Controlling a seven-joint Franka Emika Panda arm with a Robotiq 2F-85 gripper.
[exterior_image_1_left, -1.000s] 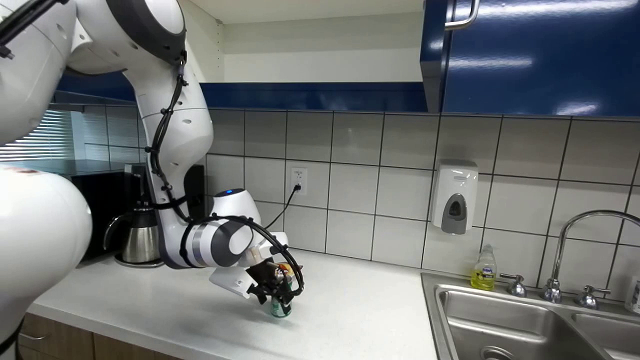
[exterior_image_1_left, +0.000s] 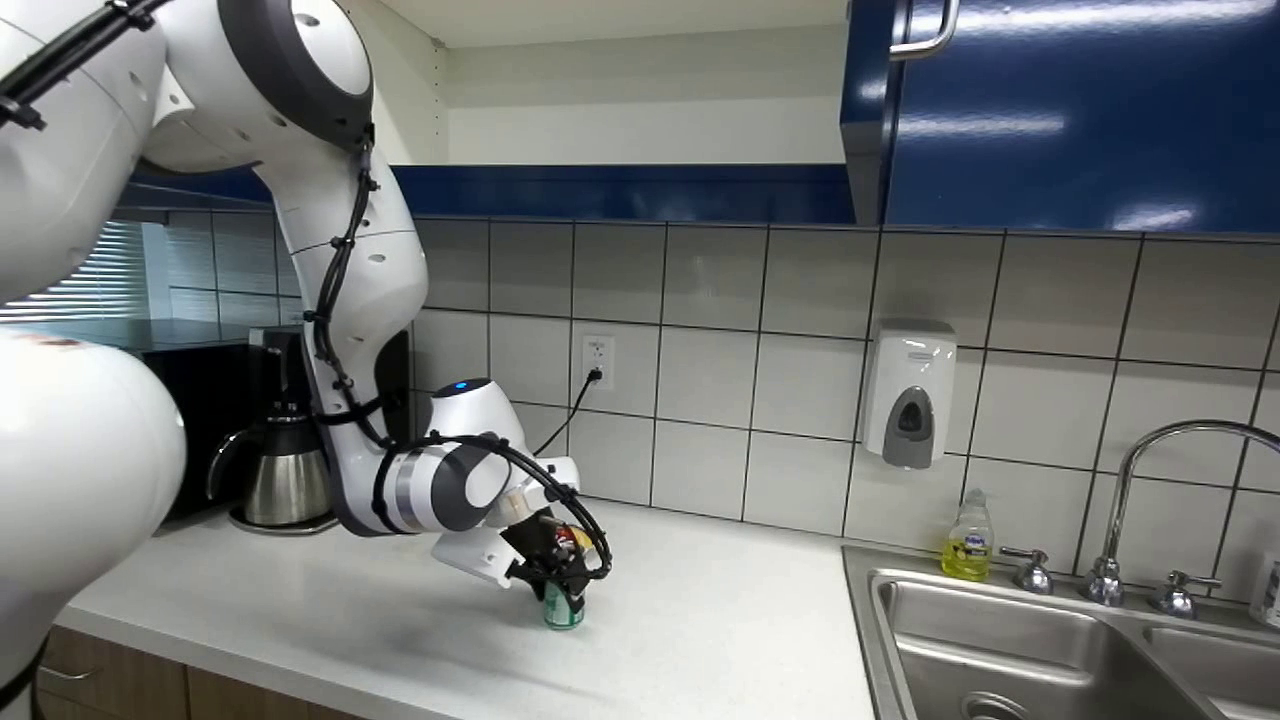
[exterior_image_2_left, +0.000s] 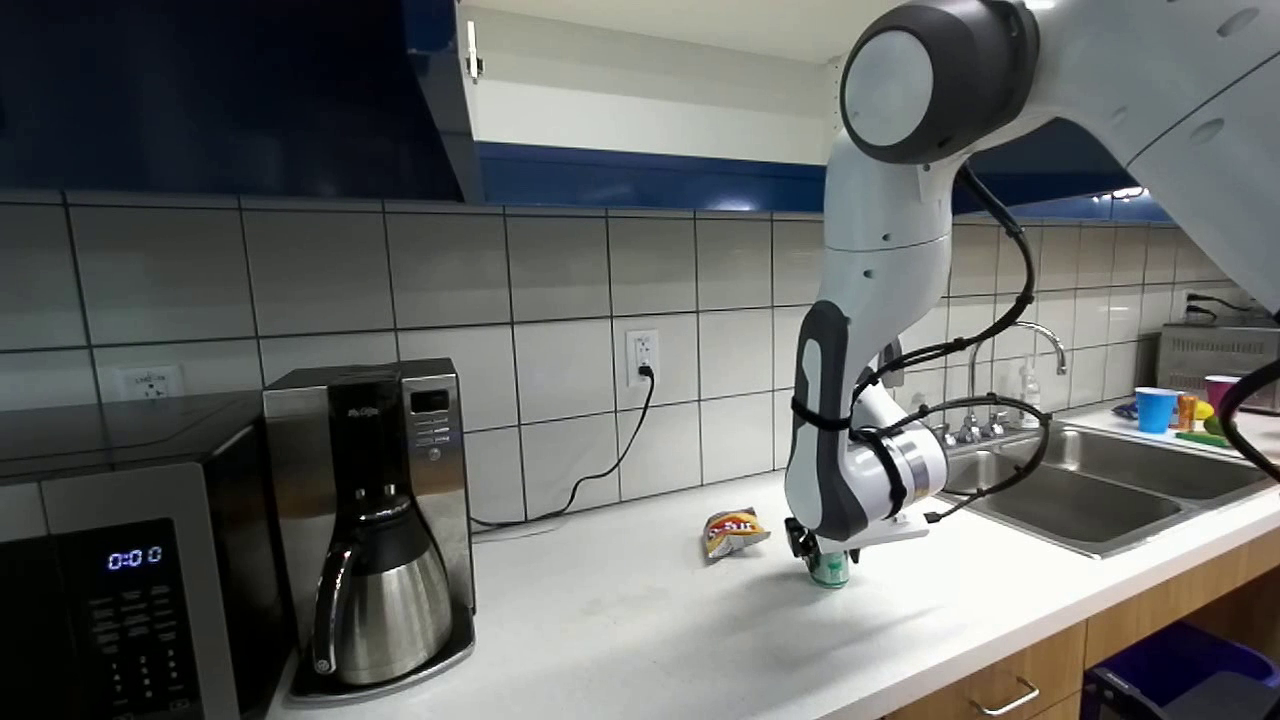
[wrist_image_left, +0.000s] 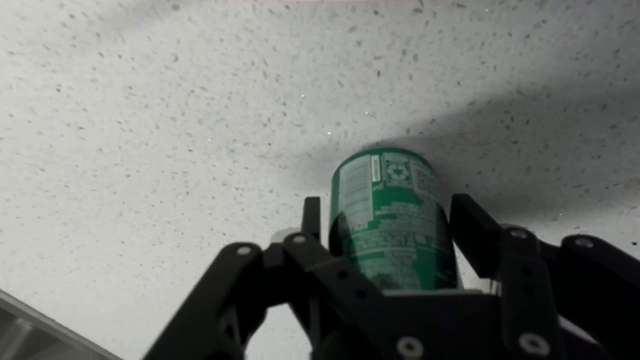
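Note:
A green can (wrist_image_left: 390, 222) with white label print stands on the white counter (wrist_image_left: 180, 150), between the two fingers of my gripper in the wrist view. The fingers are part open: a gap shows between the can and the left finger, while the right finger (wrist_image_left: 471, 231) is close to its side. Whether that one touches, I cannot tell. In exterior view 1 the can's lower part (exterior_image_1_left: 563, 608) shows under the dark gripper (exterior_image_1_left: 561, 582). From the other side, exterior view 2 shows its base (exterior_image_2_left: 829, 571) on the counter; the gripper hides its top.
A snack bag (exterior_image_2_left: 734, 532) lies near the can, toward the wall. The coffee maker (exterior_image_2_left: 366, 540) and microwave (exterior_image_2_left: 132, 576) stand at one end, the sink (exterior_image_1_left: 1008, 636) at the other. Clear counter surrounds the can.
In exterior view 1, my gripper has shifted slightly to the right. The can stays near the same spot between the fingers.

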